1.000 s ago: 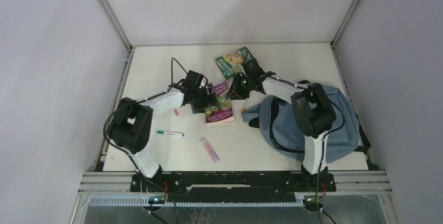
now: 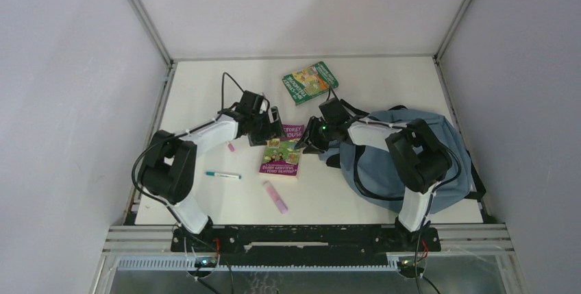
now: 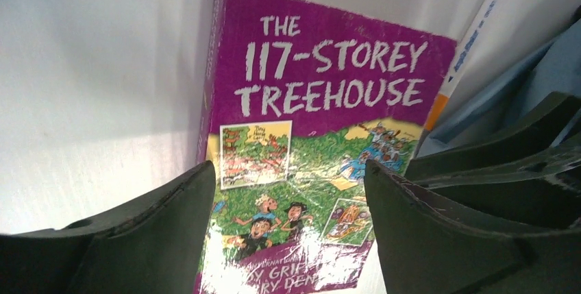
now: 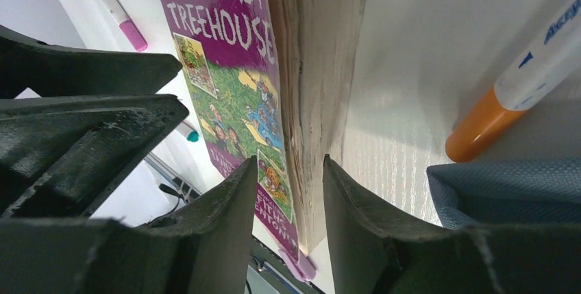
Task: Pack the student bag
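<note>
A purple-and-green Treehouse book (image 2: 280, 158) lies between my two grippers. My left gripper stands open over the cover, its fingers apart with the book (image 3: 329, 81) showing between them. At the book's right side is my right gripper, part open; the edge of the cover and the page block (image 4: 322, 54) show in its gap. Whether its fingers touch the book cannot be told. The blue bag (image 2: 438, 150) sits on the right of the table, partly under the right arm.
A green book (image 2: 310, 82) lies at the back. A teal marker (image 2: 223, 175) and a pink marker (image 2: 275, 197) rest left and in front. Between book and bag lies an orange-capped marker (image 3: 473, 40). Bare table shows at front left.
The purple book has turned straighter and shifted left and toward the front. My right gripper has come forward along its right side; the left has moved only slightly.
</note>
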